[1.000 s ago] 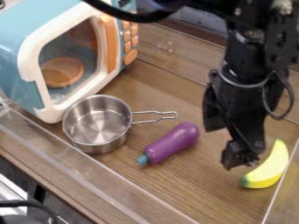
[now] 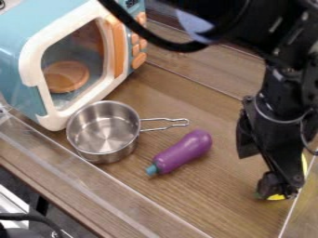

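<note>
My gripper (image 2: 281, 184) is low at the right, over a yellow banana (image 2: 284, 195) that it mostly hides; it looks open, though its fingertips are hard to make out. To its left lies a purple eggplant (image 2: 184, 149) with a teal tip. A steel saucepan (image 2: 104, 141) with a handle pointing right sits left of the eggplant.
A toy microwave (image 2: 33, 37) with an orange plate (image 2: 66, 74) inside stands at the back left. The wooden counter (image 2: 174, 200) is clear in front of the eggplant. A dark cable crosses the lower-left corner.
My gripper has moved right and down onto the banana, which is now mostly covered. The eggplant, saucepan and microwave have not moved.
</note>
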